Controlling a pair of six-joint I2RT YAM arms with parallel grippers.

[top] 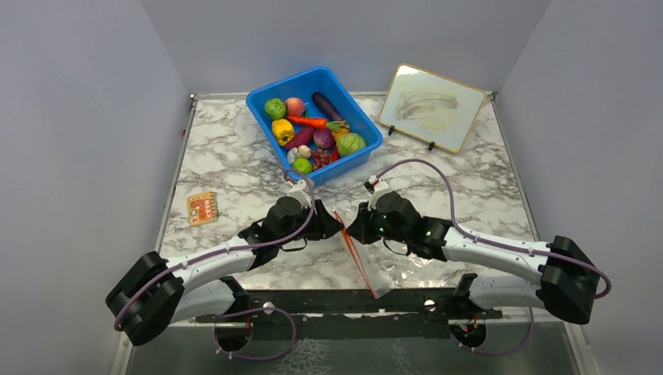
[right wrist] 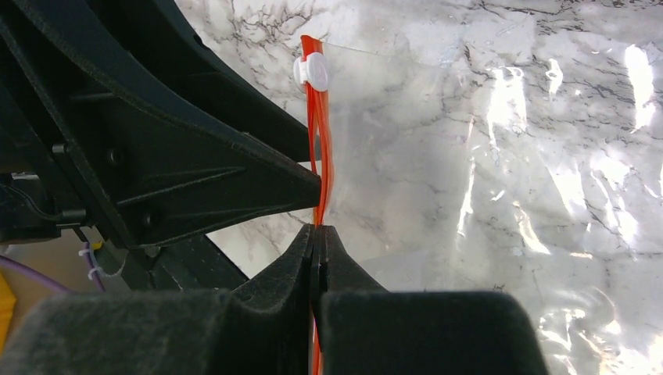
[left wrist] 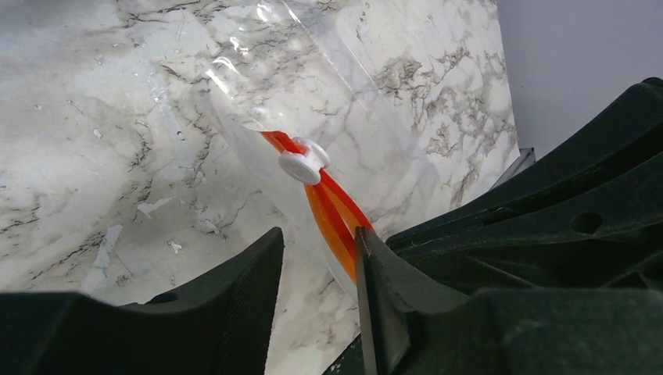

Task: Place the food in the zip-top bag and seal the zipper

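Note:
The clear zip bag [right wrist: 406,148] lies on the table, its orange zipper strip [top: 359,262] running between my two grippers. A white slider [left wrist: 305,162] sits at the strip's far end. In the left wrist view two orange lines [left wrist: 336,223] part below the slider, leaving a narrow gap. My left gripper is part open; its right finger overlaps the strip, and whether the film lies between its fingers is unclear. My right gripper is shut, the strip's edge pinched at its tips. The food [top: 317,125] lies in the blue bin.
The blue bin [top: 369,153] stands at the back, full of vegetables and fruit. A whiteboard [top: 434,108] is at the back right, a small orange notebook [top: 202,208] at the left. Open marble lies left of the bag.

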